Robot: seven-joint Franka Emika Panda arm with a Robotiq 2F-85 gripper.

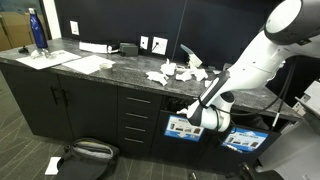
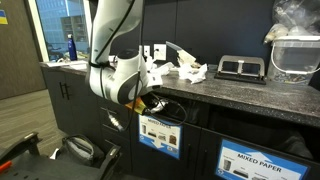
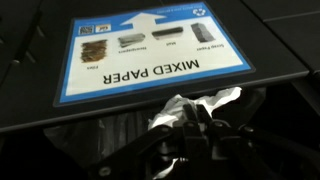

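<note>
In the wrist view a crumpled white paper (image 3: 222, 98) is pinched in my gripper, which is shut on it. Behind it lies the dark opening of a bin (image 3: 95, 140) whose front carries a blue and white "MIXED PAPER" sign (image 3: 155, 50). Exterior view 2 has the gripper (image 2: 150, 107) low at the counter's front, just above that sign (image 2: 160, 136). The fingertips are too small and dark there to make out clearly.
Several more crumpled white papers (image 1: 165, 73) lie on the dark countertop (image 1: 130, 72). A second "MIXED PAPER" sign (image 2: 262, 163) is to the right. A clear container (image 2: 296, 58) and a dark metal hole punch (image 2: 238, 67) stand at the counter's right. A black bag (image 1: 85, 158) lies on the floor.
</note>
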